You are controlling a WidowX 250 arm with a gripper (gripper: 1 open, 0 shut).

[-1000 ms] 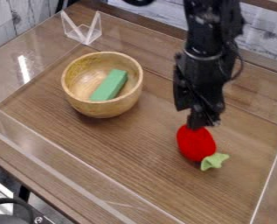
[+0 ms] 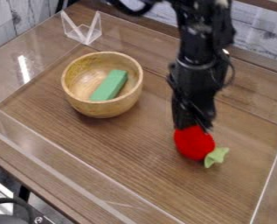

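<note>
My black gripper (image 2: pixel 183 119) hangs over the right half of the wooden table, just above a red round object (image 2: pixel 193 144) with a pale green top (image 2: pixel 217 157). Its fingertips are at or near the red object's upper edge; whether they touch it is unclear. The fingers look close together, with nothing visible between them.
A wooden bowl (image 2: pixel 74 83) holding a green block (image 2: pixel 109 85) sits at the left middle. A clear plastic item (image 2: pixel 82 28) stands at the back left. The front and far right of the table are bare.
The gripper has shifted slightly over the past second around the red object, its tips now partly over that object's top. The bowl and other items look unmoved.
</note>
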